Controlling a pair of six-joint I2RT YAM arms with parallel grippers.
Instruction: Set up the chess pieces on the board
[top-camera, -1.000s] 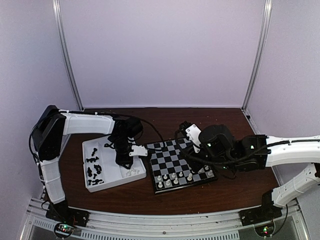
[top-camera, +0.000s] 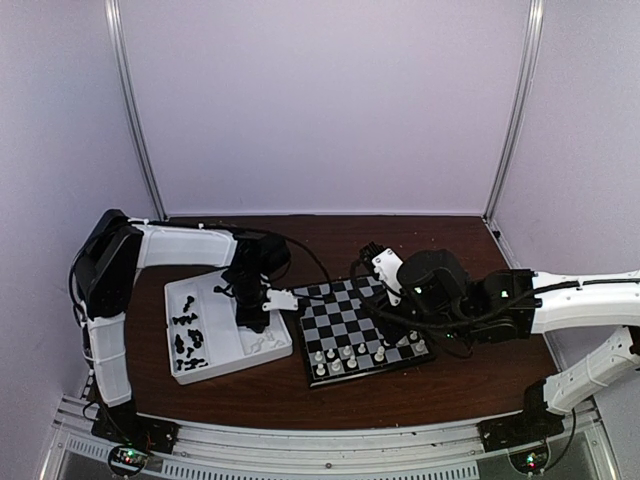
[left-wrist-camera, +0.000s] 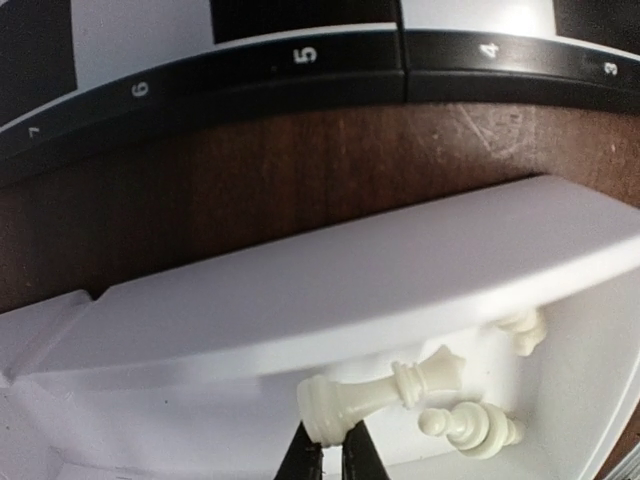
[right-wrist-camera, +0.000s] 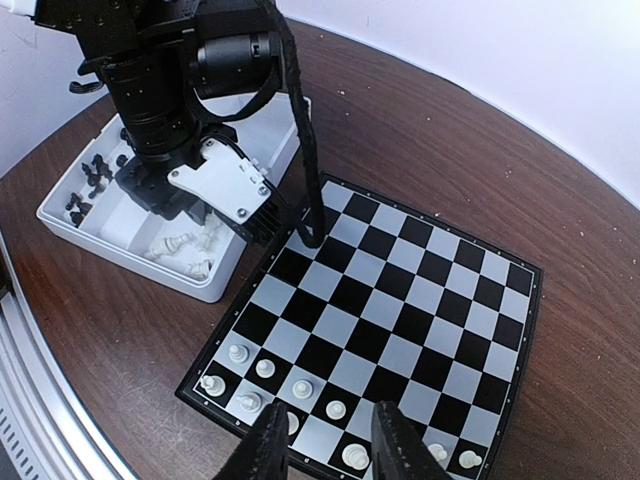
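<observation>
The chessboard (right-wrist-camera: 390, 310) carries several upright white pieces along its near edge. My left gripper is over the white tray's compartment (left-wrist-camera: 590, 380), its fingertips at the base of a lying white piece (left-wrist-camera: 370, 395); whether it grips it is unclear. A white pawn (left-wrist-camera: 468, 428) lies beside it, and a third piece (left-wrist-camera: 522, 330) is partly hidden by the tray wall. My right gripper hangs above the near part of the board, fingers parted, nothing seen between them.
Black pieces (top-camera: 190, 340) lie in the tray's left compartment. The board's far half is bare. Dark table (right-wrist-camera: 570, 420) is clear to the right and behind. The left arm reaches over the tray close to the board's left edge.
The left arm has moved slightly over the tray compared with a second ago, its wrist a little further right. The right arm and the board look unchanged.
</observation>
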